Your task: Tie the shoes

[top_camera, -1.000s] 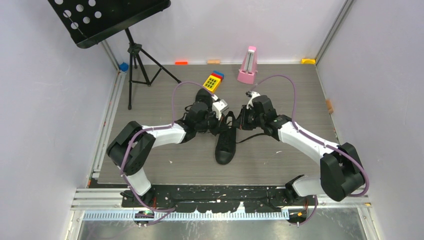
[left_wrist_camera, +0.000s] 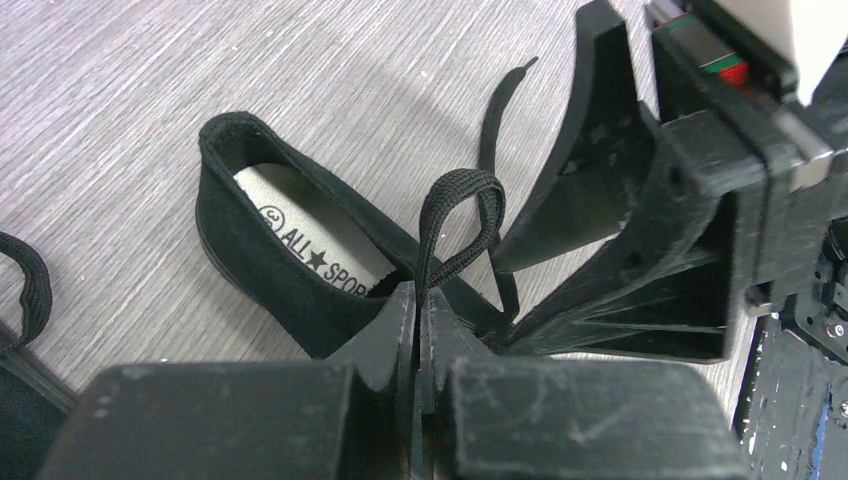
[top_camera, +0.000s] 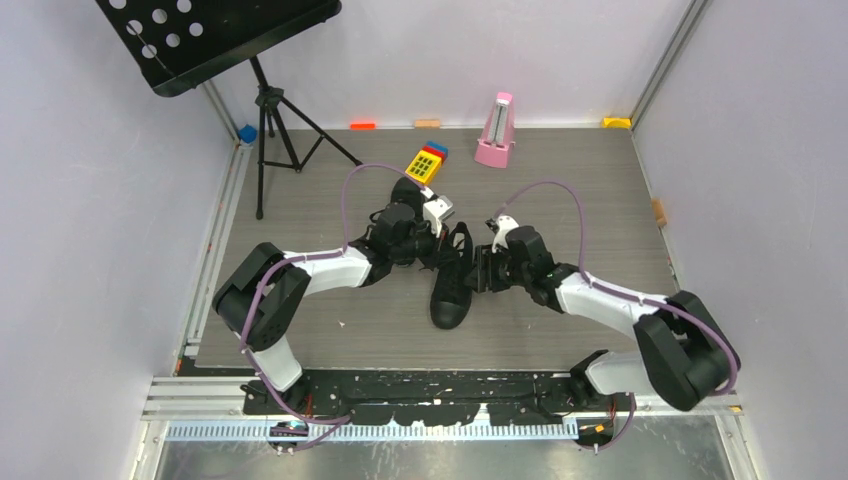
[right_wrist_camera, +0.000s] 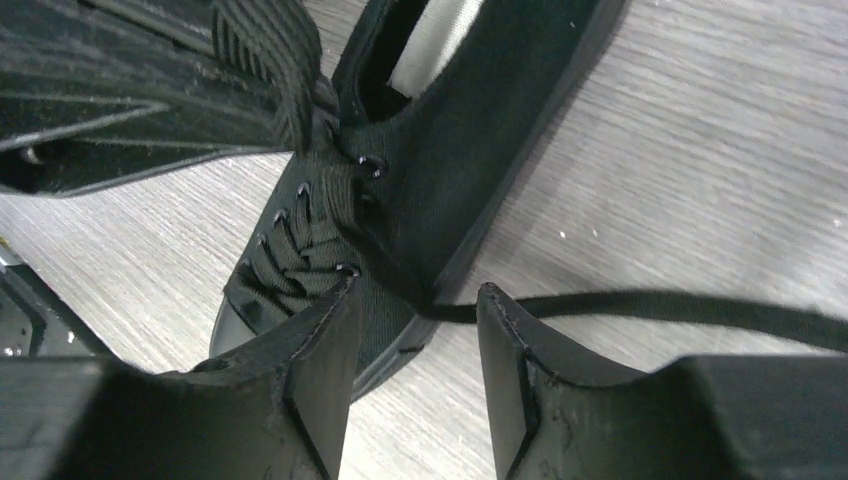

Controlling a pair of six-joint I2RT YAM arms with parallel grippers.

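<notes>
A black lace-up shoe (top_camera: 449,300) with an "All Sport" insole (left_wrist_camera: 310,240) lies mid-table, toe to the front. My left gripper is shut on a lace, whose loop (left_wrist_camera: 450,185) stands up above its fingertips, over the shoe's opening. My right gripper is part open beside the shoe's right side; a loose lace end (right_wrist_camera: 700,308) runs from the laces across the space at its fingertips and out over the table. Another black shoe (top_camera: 406,190) lies behind the left arm, partly hidden.
A yellow toy block (top_camera: 423,169) and a pink metronome (top_camera: 496,140) stand at the back. A black music stand (top_camera: 262,100) is at the back left. The table's right part is mostly clear.
My right gripper has moved toward the front. My left gripper stays almost still.
</notes>
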